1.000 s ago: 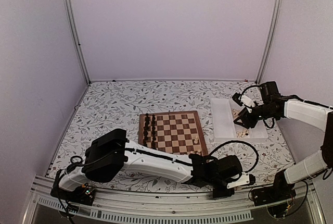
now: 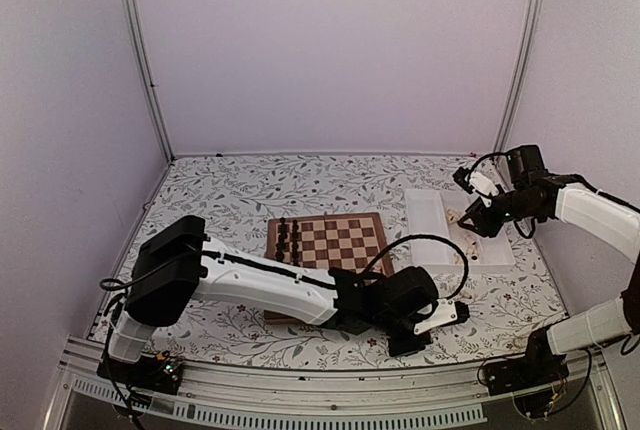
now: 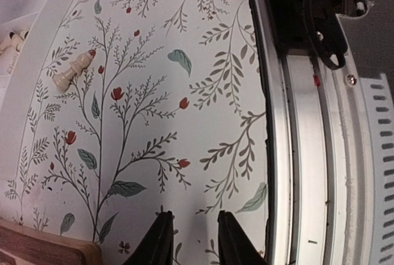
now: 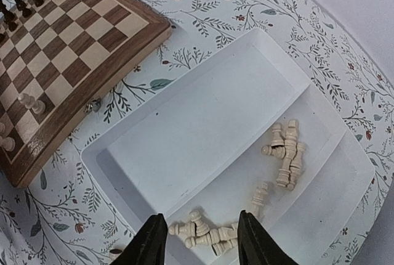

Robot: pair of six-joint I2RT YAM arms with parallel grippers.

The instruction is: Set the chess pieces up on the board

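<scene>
The chessboard (image 2: 340, 245) carries two rows of dark pieces; in the right wrist view a few pale pieces (image 4: 34, 105) stand near its edge. Pale pieces (image 4: 289, 154) lie jumbled in the white tray's middle compartment. A loose pale piece (image 3: 74, 71) lies on the tabletop in the left wrist view. My left gripper hangs over the table's front, fingers apart and empty, with the board's corner (image 3: 55, 246) beside it. My right gripper is open above the tray, with nothing between its fingers. The left arm hides part of the board in the top view.
The flowered table (image 2: 220, 190) is clear behind and left of the board. A metal rail (image 3: 301, 154) runs along the front edge. Pale walls close in the back and both sides.
My left arm has moved up and leftward in the top view, covering more of the board. My right gripper has risen slightly and shifted a little right.
</scene>
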